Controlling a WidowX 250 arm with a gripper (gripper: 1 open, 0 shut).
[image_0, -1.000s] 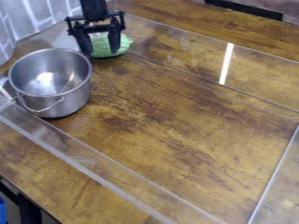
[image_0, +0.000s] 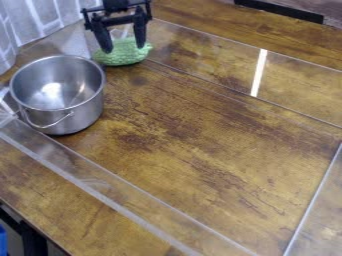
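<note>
At the top left my black gripper (image_0: 119, 31) hangs over a crumpled green cloth (image_0: 123, 53) on the wooden table, its two fingers apart above the cloth. Whether anything is between the fingertips is hard to tell at this size. A steel pot (image_0: 56, 95) with side handles stands on the left, in front of the cloth.
The wooden table (image_0: 201, 150) is bare across the middle and right. Clear panel edges run along its sides, and a pale wrinkled sheet (image_0: 27, 25) is at the back left.
My gripper has risen from the cloth, which now shows more fully beneath it and lies where it was. The pot has not moved.
</note>
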